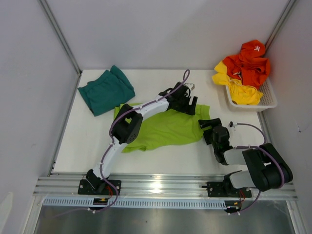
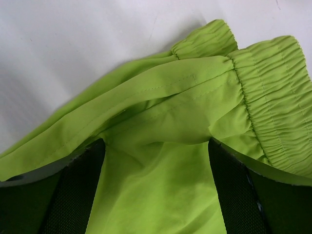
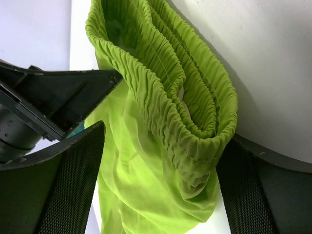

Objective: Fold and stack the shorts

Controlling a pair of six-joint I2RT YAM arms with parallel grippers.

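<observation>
Lime-green shorts [image 1: 165, 129] lie spread on the white table, their gathered waistband [image 3: 146, 87] toward the right side. My left gripper is open over the shorts near the waistband, the fabric showing between its fingers. At the waistband's near corner my right gripper is open too, with the folded corner between its fingers. The left gripper's dark fingers [image 3: 73, 92] come into the right wrist view from the left. A folded teal garment [image 1: 106, 90] lies at the table's back left.
A white basket [image 1: 268, 95] at the back right holds red shorts [image 1: 248, 66] and yellow shorts [image 1: 242, 91], with some yellow cloth over its rim. Bare table [image 1: 80, 151] shows at the front left. Walls stand at the back and both sides.
</observation>
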